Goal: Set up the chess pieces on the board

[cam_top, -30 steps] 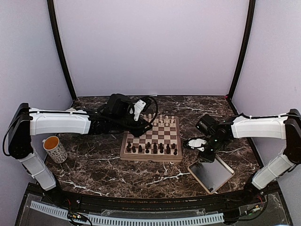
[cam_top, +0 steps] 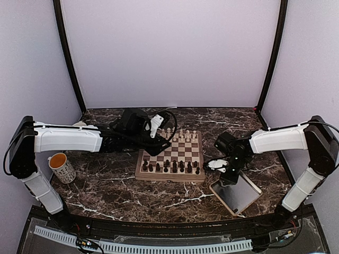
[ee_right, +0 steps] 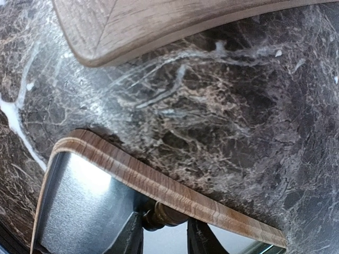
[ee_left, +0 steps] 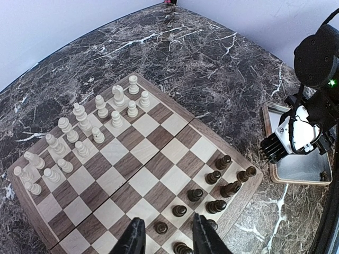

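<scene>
White pieces (ee_left: 98,135) stand in two rows along one side of the chessboard (cam_top: 145,175); dark pieces (cam_top: 181,170) stand in rows along the opposite side. Above the board, my left gripper is open and empty, with dark pieces below its fingertips. My right gripper is low over the wood-rimmed tray (ee_right: 143,179), fingers parted on either side of a dark piece (ee_right: 168,213). This piece lies against the inner side of the rim, partly hidden; whether the fingers touch it is unclear.
Another small dark piece (cam_top: 236,210) lies at the tray's near corner. Bare marble separates the tray from the board's corner (ee_right: 94,50). A patterned cup (cam_top: 63,170) stands far left. The table in front of the board is clear.
My right arm has moved slightly left and toward the near side over the tray. The tray itself has shifted slightly left. The left arm has barely moved, and the board looks the same.
</scene>
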